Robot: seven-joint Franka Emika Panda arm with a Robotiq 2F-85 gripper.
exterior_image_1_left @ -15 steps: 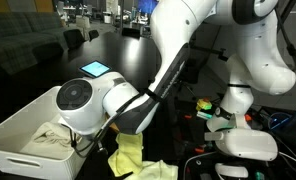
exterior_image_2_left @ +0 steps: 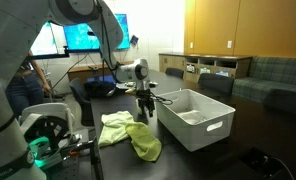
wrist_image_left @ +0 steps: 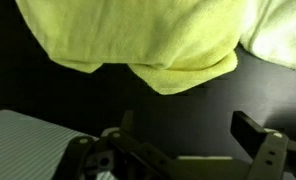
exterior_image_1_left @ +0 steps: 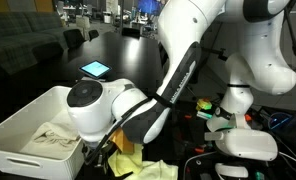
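A yellow cloth (wrist_image_left: pixel 138 35) lies rumpled on the dark table, and its folded corner shows just ahead of my gripper in the wrist view. The fingers are wide apart with only bare table between the fingers. A paler cloth (wrist_image_left: pixel 280 30) borders the yellow one at the upper right. Both the yellow cloth (exterior_image_2_left: pixel 144 142) and the pale cloth (exterior_image_2_left: pixel 116 127) rest outside the white box (exterior_image_2_left: pixel 198 128). Inside that box, exterior view 1 shows a whitish cloth (exterior_image_1_left: pixel 50 138). The gripper (exterior_image_1_left: pixel 100 165) hangs beside the box, partly hidden by the arm.
The box wall (wrist_image_left: pixel 33 150) stands close at the lower left of the wrist view. A tablet-like blue screen (exterior_image_1_left: pixel 95 69) lies farther back on the table. Open dark table (exterior_image_2_left: pixel 188 165) stretches in front of the box and cloths.
In exterior view 1 the arm's wrist has moved right and lower, toward the camera, covering more of the yellow cloth. The box and cloths look unmoved.
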